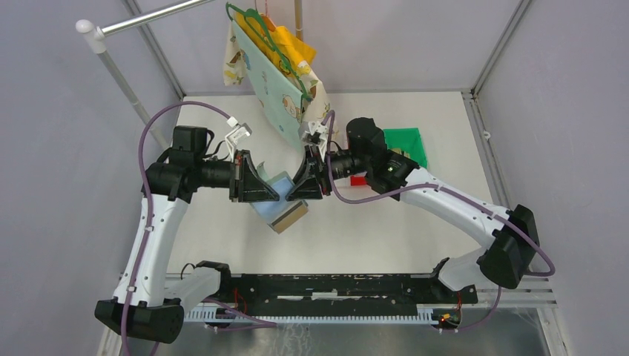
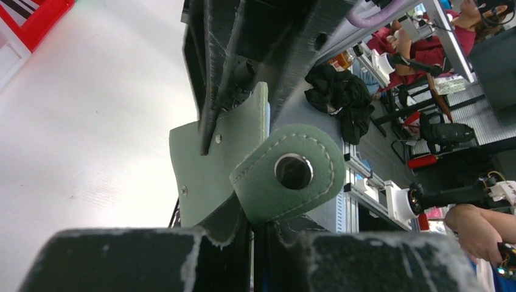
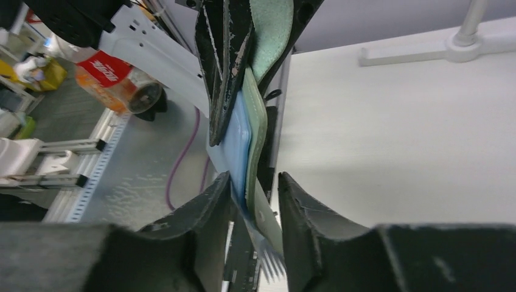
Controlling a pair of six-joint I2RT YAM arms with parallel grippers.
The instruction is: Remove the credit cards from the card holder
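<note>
The card holder, green outside with a blue inner side, is held between both arms at mid-table. My left gripper is shut on it; in the left wrist view its green flap with a snap hole fills the middle. My right gripper is at the holder's right part, its fingers part open and close around it; in the right wrist view the holder's edge runs down between them. Whether those fingers grip it is unclear. Individual cards are hard to make out.
A green bin and a red bin sit at the back right, partly behind my right arm. Hangers with cloths hang at the back. The front of the table is clear.
</note>
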